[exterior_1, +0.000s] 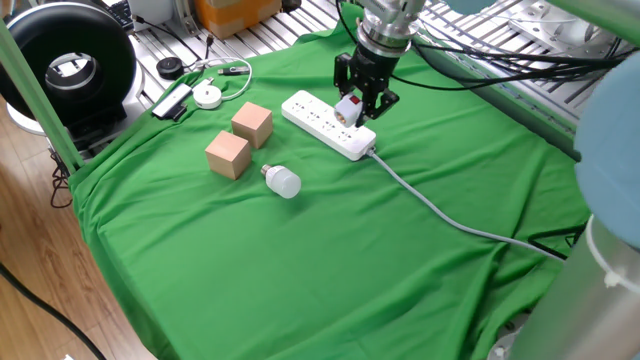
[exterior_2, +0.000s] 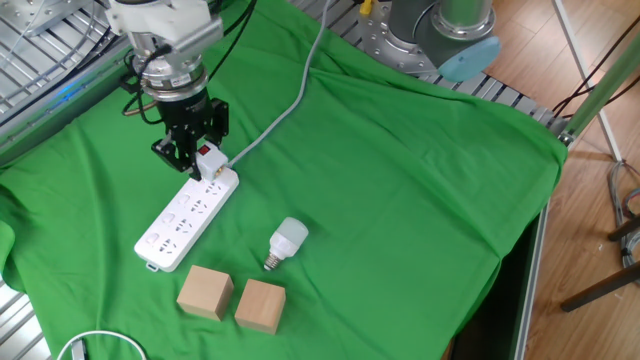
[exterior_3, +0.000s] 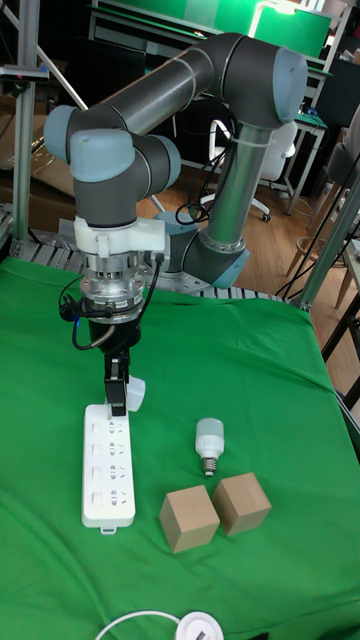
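Observation:
My gripper (exterior_1: 358, 108) is shut on a white plug-in piece (exterior_1: 347, 110) with a red switch, which shows between its dark fingers. That piece sits at or just over the cable end of the white power strip (exterior_1: 308, 111); whether its prongs are in a socket cannot be told. In exterior view 2 the piece (exterior_2: 211, 162) overlaps the strip's (exterior_2: 180, 228) upper end. Exterior view 3 has it (exterior_3: 135, 393) beside the fingers at the strip's (exterior_3: 107, 501) far end. A white bulb (exterior_2: 289, 238) with a metal screw base lies apart on the green cloth.
Two wooden blocks (exterior_1: 229, 155) (exterior_1: 253, 124) stand near the bulb. From the strip a grey cable (exterior_1: 440, 212) runs across the cloth. A white round puck with a cord (exterior_1: 207, 96) lies at the cloth's edge. Much of the green cloth (exterior_1: 330, 270) is bare.

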